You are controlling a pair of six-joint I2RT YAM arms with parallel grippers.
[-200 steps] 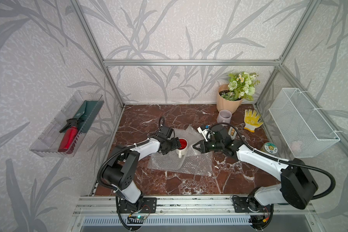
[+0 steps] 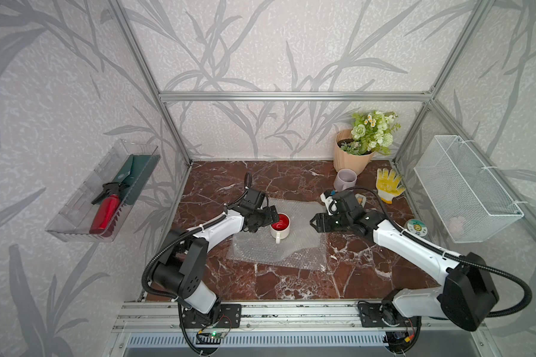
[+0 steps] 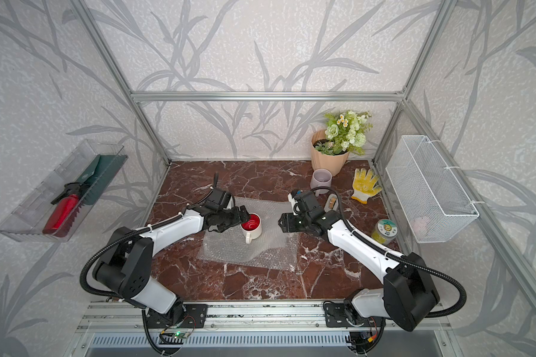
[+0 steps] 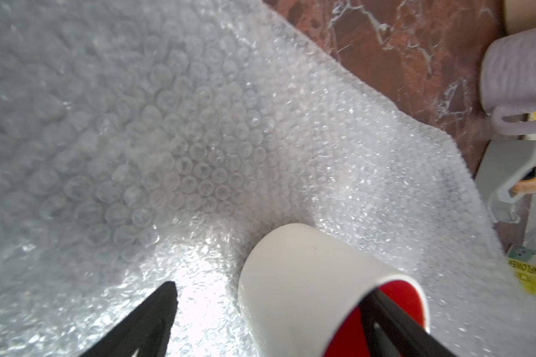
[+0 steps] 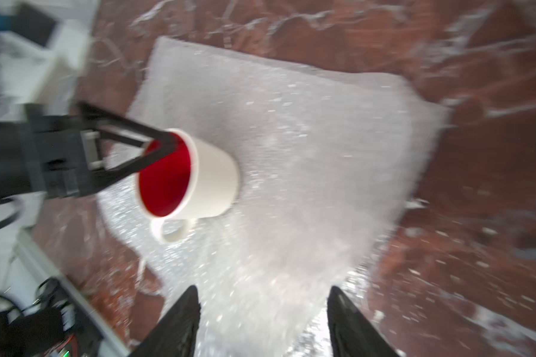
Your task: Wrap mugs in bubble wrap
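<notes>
A white mug with a red inside [image 2: 279,230] stands on the bubble wrap sheet [image 2: 291,257], its handle toward the front. My left gripper [image 2: 272,216] is at the mug's rim, part open. In the left wrist view, one finger [image 4: 393,330] is inside the mug and the other [image 4: 152,321] is outside, with a gap to the wall. Over the wrap's right edge is my right gripper, open and empty. Wrap lies flat around the mug. A lilac mug [image 2: 344,179] stands at the back right.
Behind the lilac mug is a flower pot [image 2: 351,157]. A yellow glove [image 2: 389,185] and a round tin [image 2: 417,227] lie along the right side. A wire basket [image 2: 467,190] hangs right, a clear bin [image 2: 65,225] left. The front of the table is clear.
My right gripper has moved right, away from the mug. The wrap's back right part, raised beside that gripper before, now lies flat. The mug has stayed in place; the left arm moved a little.
</notes>
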